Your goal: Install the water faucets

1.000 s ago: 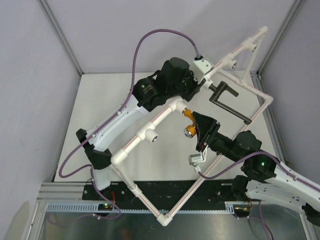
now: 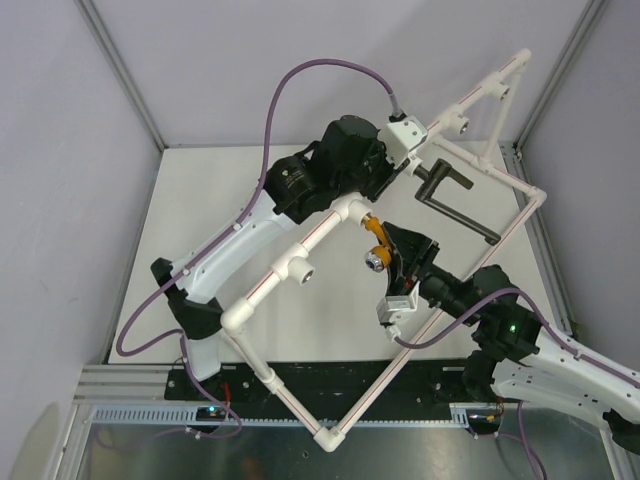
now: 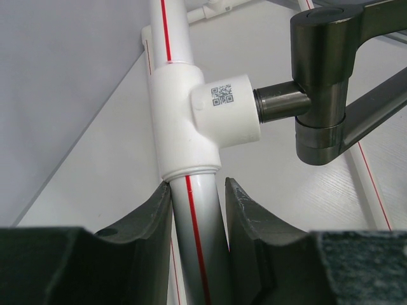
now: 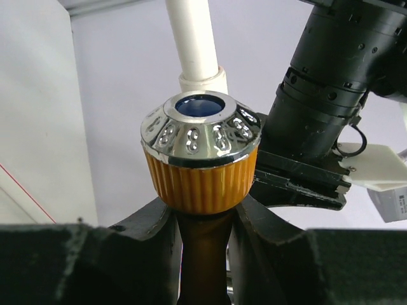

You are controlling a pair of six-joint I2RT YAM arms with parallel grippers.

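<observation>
An orange faucet with a chrome head (image 2: 379, 255) (image 4: 198, 175) is at a white tee fitting on the sloping pipe, seen from above. My right gripper (image 2: 405, 260) is shut on the faucet's orange body. My left gripper (image 2: 385, 170) is around the white pipe just below a tee (image 3: 224, 108); the pipe lies between its fingers, and whether they clamp it is unclear. A black faucet (image 3: 321, 108) (image 2: 458, 214) is fitted in that tee.
The white pipe frame (image 2: 283, 395) carries other empty tee fittings (image 2: 297, 268) along the slope. Grey walls border the board (image 2: 200, 240). Purple cables run along both arms.
My right gripper has shifted and turned slightly, and the faucet's chrome head has moved a little with it. The left arm looks unchanged.
</observation>
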